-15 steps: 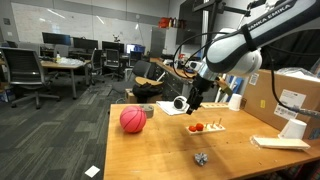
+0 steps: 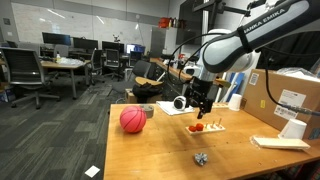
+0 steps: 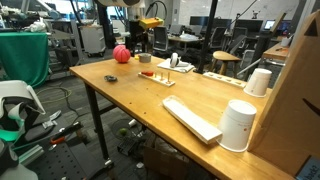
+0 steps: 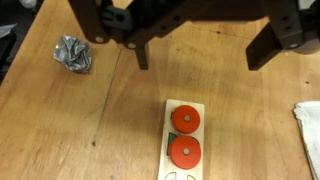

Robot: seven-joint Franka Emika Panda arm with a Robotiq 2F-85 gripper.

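Note:
My gripper (image 2: 202, 111) hangs above the table, over the far side of the peg board. In the wrist view the fingers (image 4: 140, 50) stand wide apart, and only bare tabletop shows between them. The light wooden board (image 4: 172, 174) carries two red discs, a nearer one (image 4: 185, 152) and another (image 4: 185, 119) beside it. Upright pegs (image 3: 163, 78) rise from the same board. A crumpled silver ball (image 2: 201, 158) rests near the table's front, apart from the board.
To the left is a red ball (image 2: 132, 119), with a grey pot (image 3: 145, 57) nearby. A white cloth (image 4: 312, 125) lies behind the board. At the right are a long white box (image 3: 192, 118), a white cup (image 3: 237, 126) and a cardboard box (image 2: 268, 95). The front left tabletop is clear.
My gripper has moved lower and to the right in exterior view 1, nearer the peg board. The objects on the table have stayed put.

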